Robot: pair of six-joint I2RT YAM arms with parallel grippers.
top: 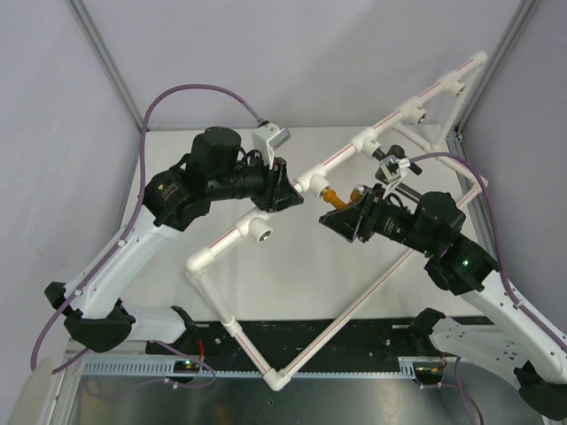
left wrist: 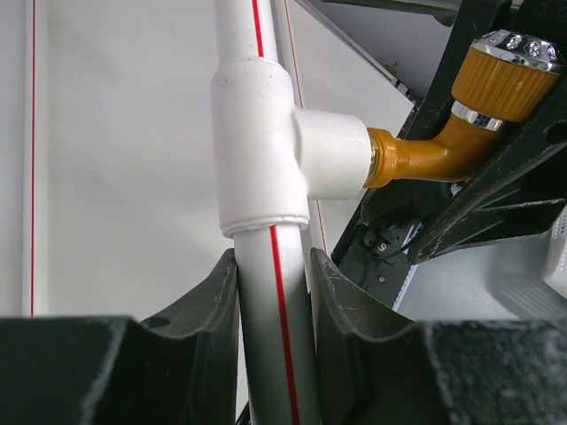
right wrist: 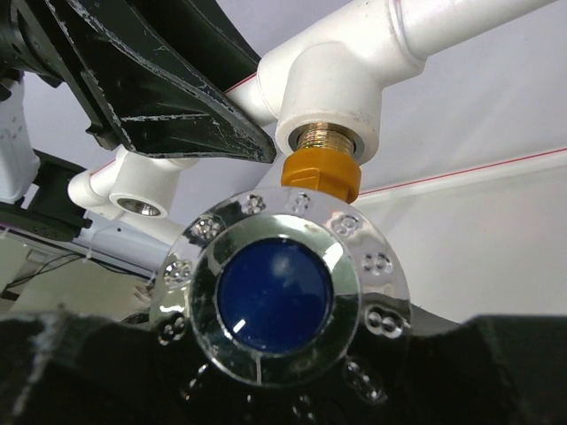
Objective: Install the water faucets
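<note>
An orange faucet (left wrist: 412,159) with chrome handle sits with its brass thread in a white tee fitting (left wrist: 248,150) on the upper pipe; some thread shows outside the socket. In the right wrist view its blue-capped knob (right wrist: 275,297) faces me. My right gripper (top: 350,217) is around the faucet's handle end; how firmly its fingers close on it is hard to tell. My left gripper is round the white pipe just beside that tee, its fingers on either side of the red-striped pipe.
The pipe frame carries other tees, including an empty socket (top: 260,228) below the left gripper and more toward the upper right (top: 416,113). A white panel (top: 292,274) lies behind the frame.
</note>
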